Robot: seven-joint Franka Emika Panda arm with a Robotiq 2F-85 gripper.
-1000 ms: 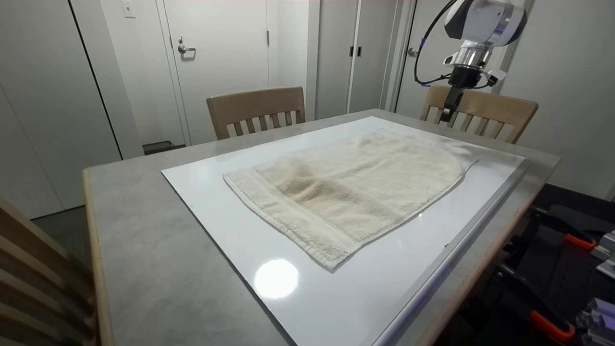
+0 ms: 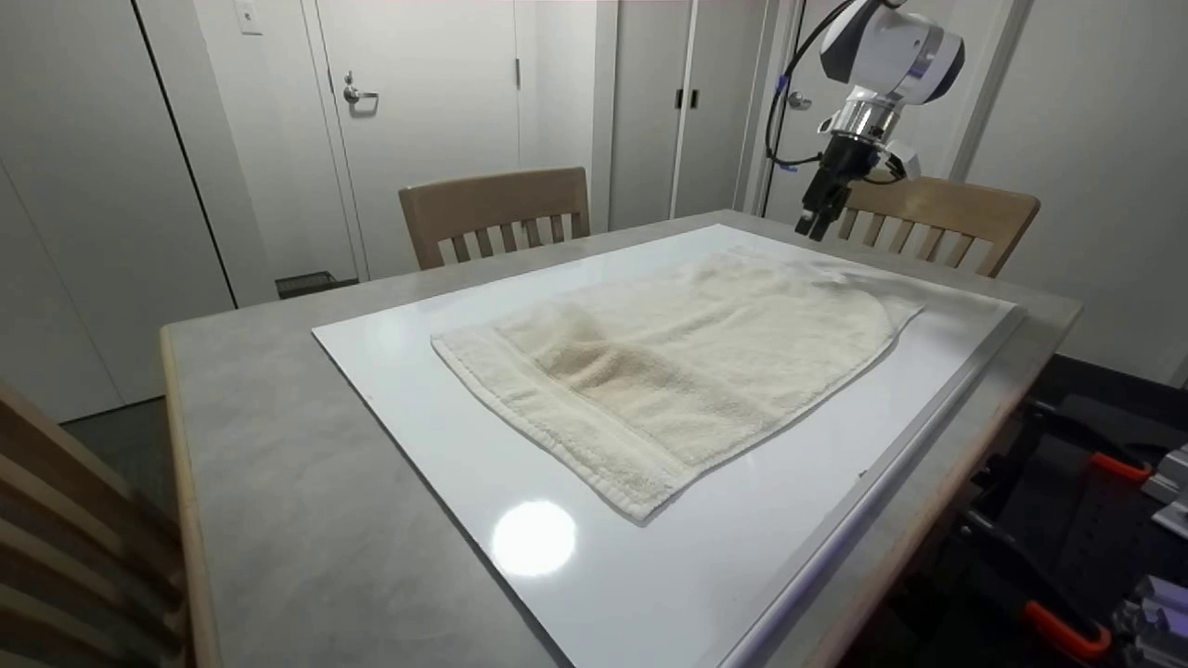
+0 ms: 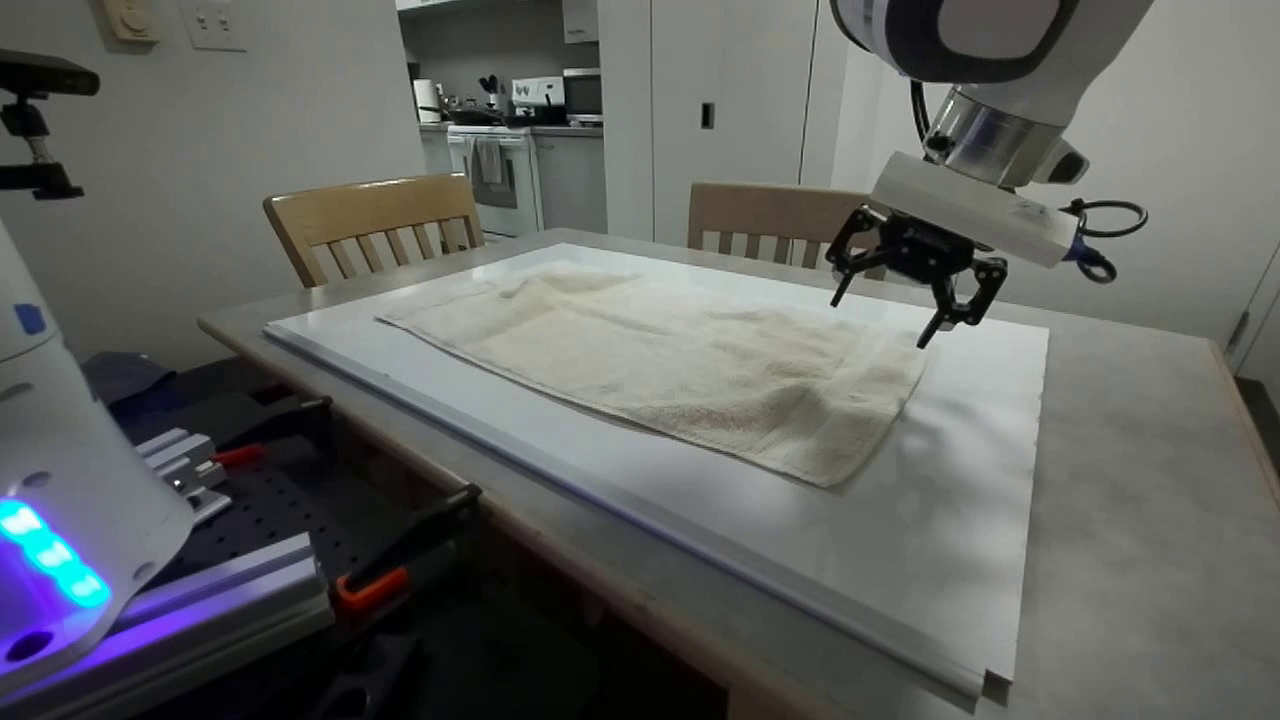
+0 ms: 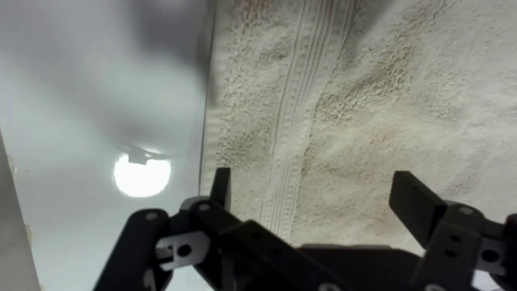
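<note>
A cream towel [image 2: 713, 345] lies spread over the white board, mostly flat with low wrinkles and a raised fold towards one end. In exterior view 2 my gripper [image 3: 879, 322] hangs in the air above one end of the towel [image 3: 672, 360], its two fingers wide apart and nothing between them. From the wrist, the towel's hemmed edge and woven band [image 4: 295, 116] run under the open gripper. One finger [image 4: 221, 186] appears over the strip near the hem, the other over the towel's inner part. Exterior view 1 has the gripper [image 2: 816, 226] beyond the towel's far end.
The white board [image 3: 936, 528] covers much of the grey table [image 3: 1152, 480] and has bare margins round the towel. Wooden chairs [image 2: 501, 211] stand against the table. Clamps with orange handles [image 3: 372, 590] sit by the robot's base.
In exterior view 1 the arm and gripper have moved left and the gripper has tilted a little. The towel has not visibly moved.
</note>
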